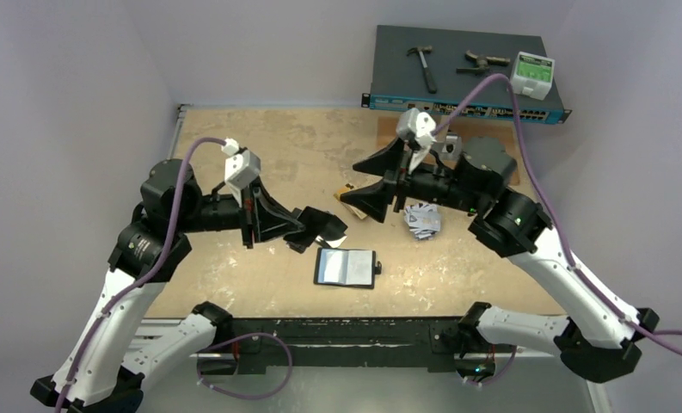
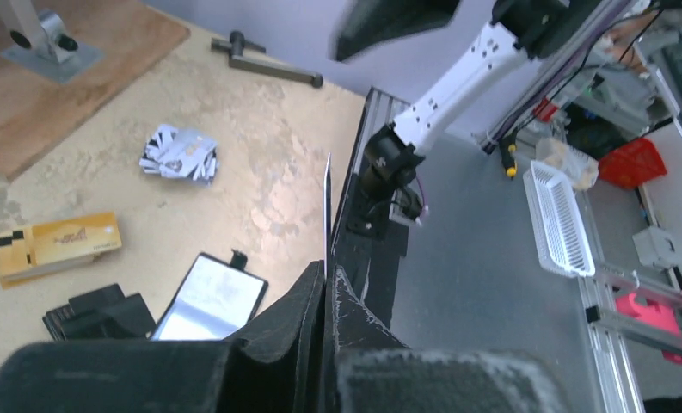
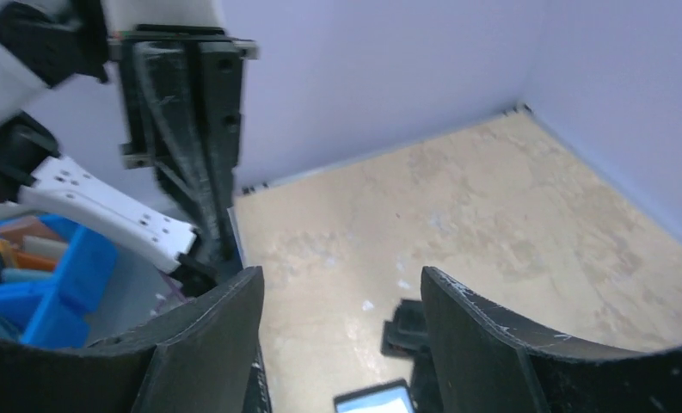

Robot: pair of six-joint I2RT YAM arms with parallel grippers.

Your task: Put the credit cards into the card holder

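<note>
My left gripper (image 1: 299,229) is shut on a thin credit card (image 2: 328,202), seen edge-on and jutting beyond the fingertips in the left wrist view. In the top view it is over the mat, above and left of the card holder (image 1: 346,268), which lies open with pale sleeves showing. My right gripper (image 1: 363,182) is open and apart from the left one; nothing shows between its fingers in the right wrist view. A loose pile of silvery cards (image 1: 422,220) lies right of the holder.
A yellow box (image 2: 60,247) and several black flat pieces (image 2: 101,314) lie by the holder. A dark rack unit (image 1: 466,73) with hammers and a white-green box (image 1: 532,75) stands at the back right. The left part of the mat (image 1: 234,146) is clear.
</note>
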